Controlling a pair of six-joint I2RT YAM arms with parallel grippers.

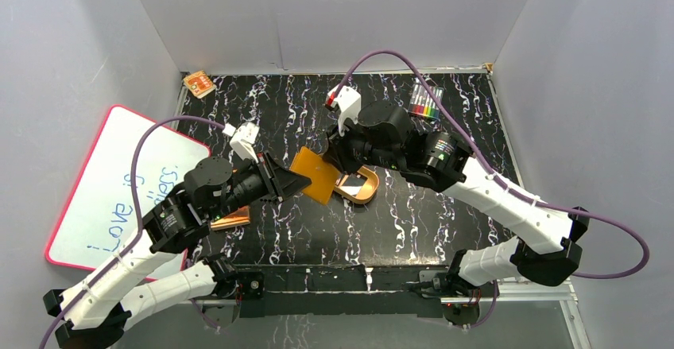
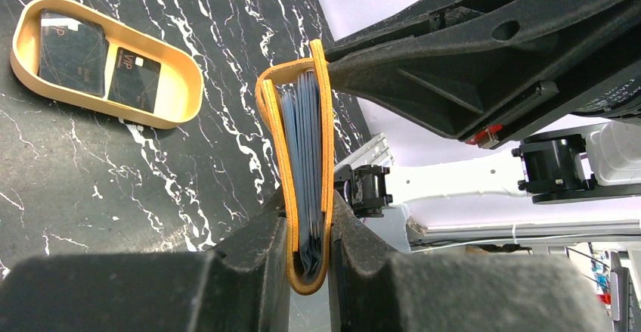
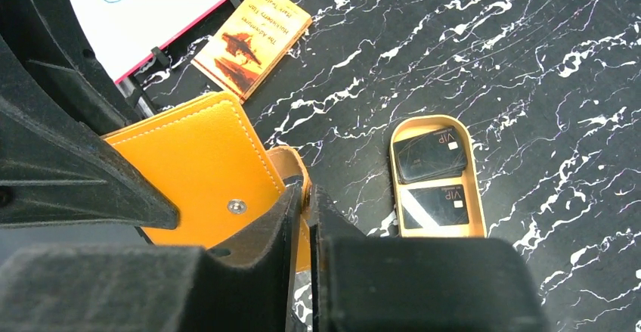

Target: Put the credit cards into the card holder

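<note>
An orange card holder [image 1: 312, 176] is held in the air over the table's middle, my left gripper [image 1: 288, 180] shut on it. In the left wrist view its stitched orange edges [image 2: 326, 158] surround a stack of dark blue-grey sleeves [image 2: 302, 158]. My right gripper is at the holder's upper right edge; its fingertips are close together on the orange rim, but whether they grip it is unclear. A tan tray with black VIP cards lies on the table below, seen also in the right wrist view [image 3: 476, 196].
A whiteboard [image 1: 103, 174] stands at the left. An orange book [image 3: 253, 33] lies near it. A small orange item [image 1: 199, 84] is at the back left and coloured markers [image 1: 425, 101] at the back right. The table's right front is clear.
</note>
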